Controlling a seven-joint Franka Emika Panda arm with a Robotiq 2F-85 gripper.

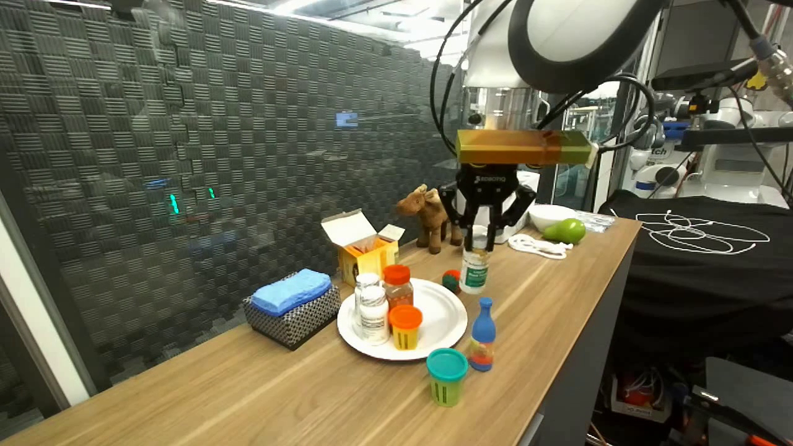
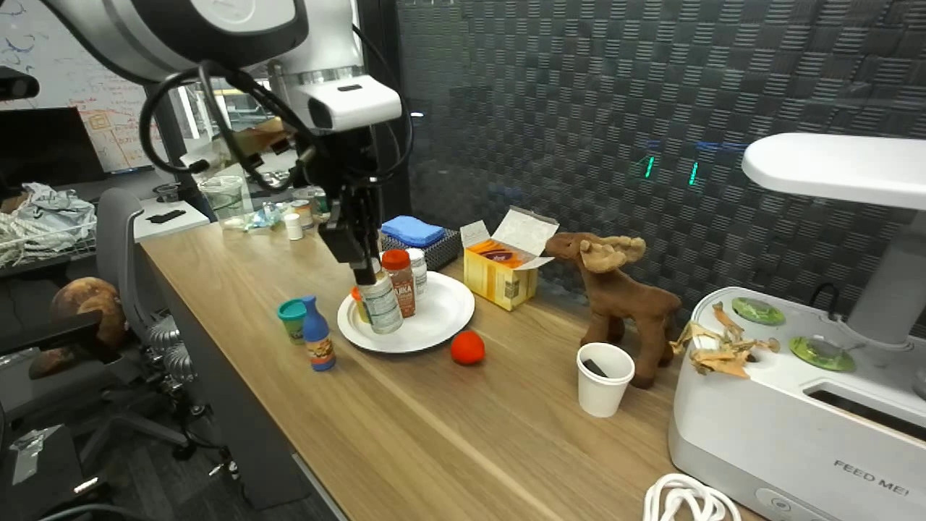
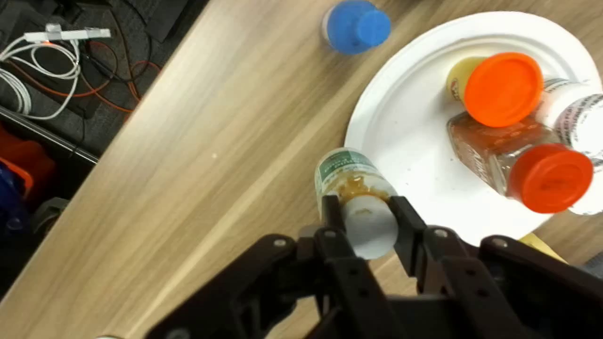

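Observation:
My gripper is shut on the white cap of a pill bottle (image 3: 349, 172) with a green and white label. In exterior view 1 the bottle (image 1: 474, 272) hangs above the table, behind the plate's right side. The white plate (image 1: 438, 316) bears two white bottles (image 1: 373, 319), a red-capped spice jar (image 1: 399, 286) and an orange-lidded tub (image 1: 406, 327), grouped on its left part. In the wrist view, the plate's bare area (image 3: 412, 152) lies just right of the held bottle.
A blue bottle (image 1: 483, 334) and a teal-lidded tub (image 1: 446, 375) stand by the plate's near right. A red ball (image 2: 468, 347), yellow box (image 2: 500, 282), toy moose (image 2: 621, 299) and paper cup (image 2: 603, 379) sit behind. Table edge runs along the right.

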